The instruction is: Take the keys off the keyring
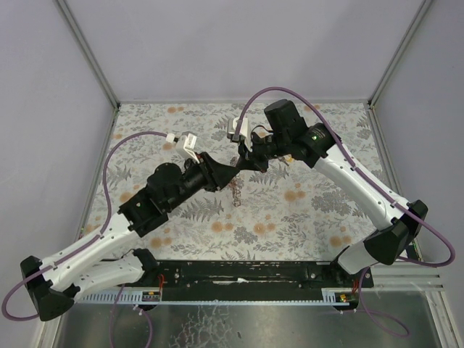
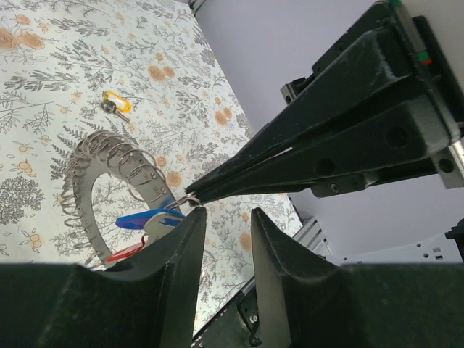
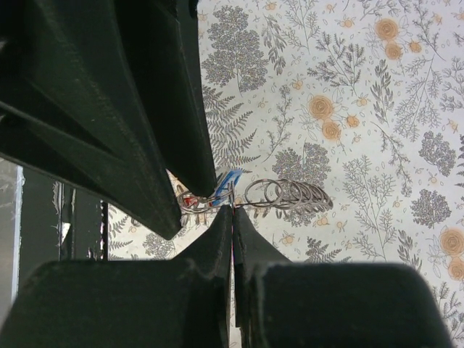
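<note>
My right gripper is shut on a thin wire of the keyring (image 3: 290, 196), whose coiled loop hangs over the table. In the left wrist view that coil (image 2: 85, 192) curves down to the left of the right gripper's fingertips (image 2: 206, 192). A blue key (image 2: 138, 219), a grey key (image 2: 156, 229) and a red-headed key (image 2: 125, 252) hang close together by it. My left gripper is open, its fingers apart right beside the keys and the right fingertips. Whether it touches a key is unclear.
A loose key with a yellow tag (image 2: 116, 103) lies on the flower-patterned table (image 1: 290, 225). Both arms meet above the middle of the table, their fingertips nearly touching. Around them the tabletop is mostly clear.
</note>
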